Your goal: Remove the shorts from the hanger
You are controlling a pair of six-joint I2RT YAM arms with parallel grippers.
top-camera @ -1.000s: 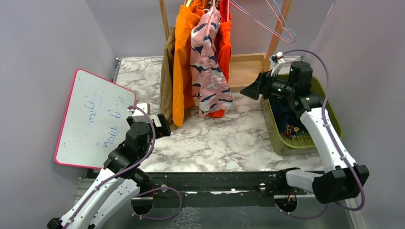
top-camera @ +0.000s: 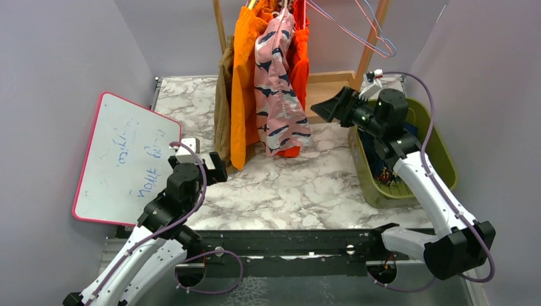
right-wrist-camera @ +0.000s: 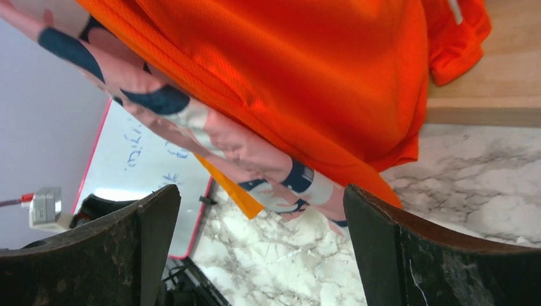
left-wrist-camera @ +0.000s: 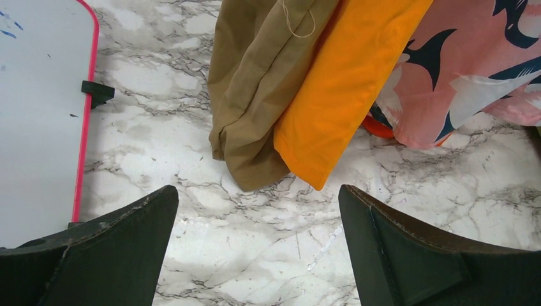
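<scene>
Garments hang from hangers on a wooden rail at the top centre: olive cloth, orange cloth, pink shark-print cloth and red-orange cloth. Which are shorts is hard to tell. In the right wrist view red-orange fabric fills the upper part, with my open right gripper just below it, holding nothing; in the top view it is right of the garments. My open left gripper sits low before the olive and orange hems, empty.
A green bin with dark cloth stands at the right. A whiteboard lies at the left. A wooden tray sits behind the garments, and empty hangers hang top right. The front middle of the marble table is clear.
My right arm has shifted slightly, its gripper moving a little up in the top view. My left arm and the garments look unchanged.
</scene>
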